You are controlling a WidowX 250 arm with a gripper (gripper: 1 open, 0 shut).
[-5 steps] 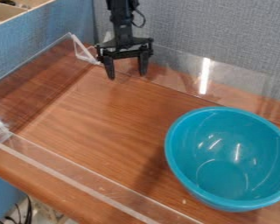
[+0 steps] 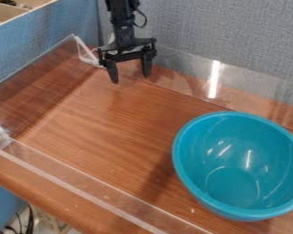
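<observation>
My black gripper (image 2: 129,71) hangs over the back of the wooden tabletop (image 2: 100,119), near the grey back wall, with its fingers spread open and nothing seen between them. A large teal bowl (image 2: 238,163) stands upright and empty at the front right of the table, well apart from the gripper.
Clear low walls edge the table, with a bright strip (image 2: 214,79) on the rear one. A blue padded panel (image 2: 27,50) stands at the left, a grey wall (image 2: 234,37) behind. The left and middle of the tabletop are bare. Cables lie off the table at lower left.
My gripper has shifted very slightly left over the last second. The bowl has not moved.
</observation>
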